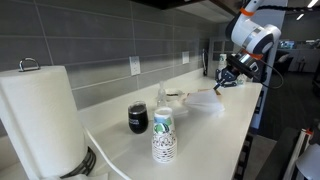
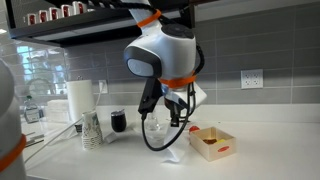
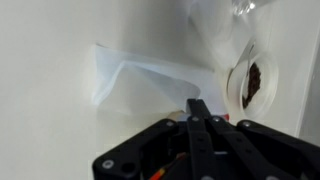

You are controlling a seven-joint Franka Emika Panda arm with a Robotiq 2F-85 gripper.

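A thin white sheet, cloth or paper (image 3: 150, 82), spreads over the counter below my gripper in the wrist view. Its folds rise and converge at the fingertips, where my shut gripper pinches it. Exterior view 2 has the sheet (image 2: 177, 151) to the left of a light open box (image 2: 212, 149), under my gripper (image 2: 182, 122). From exterior view 1, the sheet (image 1: 205, 103) appears pale beneath my gripper (image 1: 219, 91). The exact pinch is too small to make out in the exterior views.
Beside the sheet stand a white bowl (image 3: 262, 92) with dark contents and something clear (image 3: 222, 28). Stacked paper cups (image 1: 164, 139), a dark tumbler (image 1: 138, 118) and a paper towel roll (image 1: 45, 122) occupy the nearer counter. Its front edge strip is clear.
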